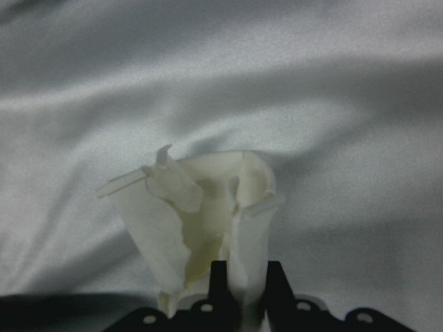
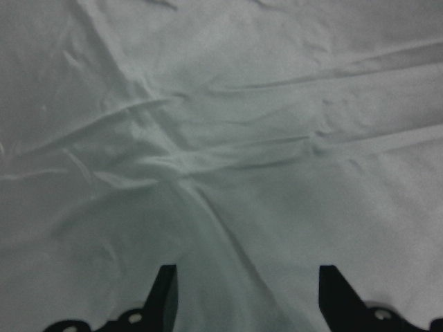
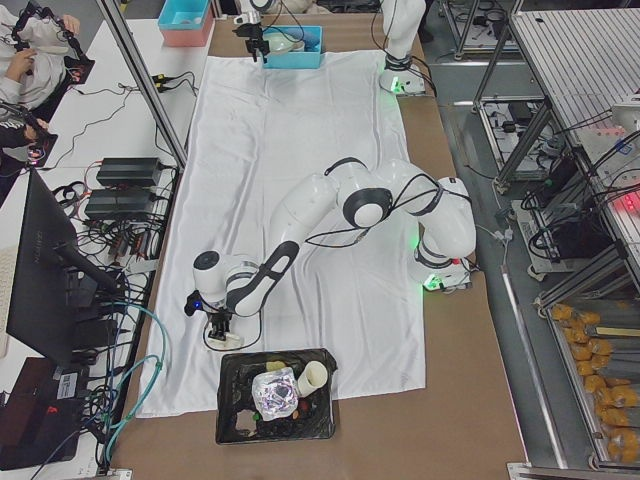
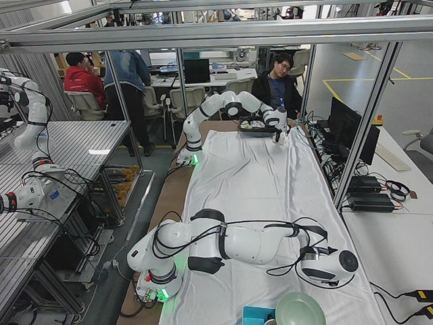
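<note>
A crumpled white paper cup (image 1: pixel 138 221), torn at the rim, is between the fingertips of my left gripper, which is shut on it just above the white cloth (image 3: pixel 300 120). In the camera left view the left gripper (image 3: pixel 218 332) is beside the black tray (image 3: pixel 230 400). My right gripper is open over bare cloth, with nothing between its fingers; in the camera left view it is at the far end, by the blue bin (image 3: pixel 290 60).
The black tray holds a foil-covered item (image 3: pixel 275 394), a cream cup (image 3: pixel 312 378) and small scraps. A green plate (image 4: pixel 300 311) sits in the blue bin in the camera right view. The middle of the cloth is clear.
</note>
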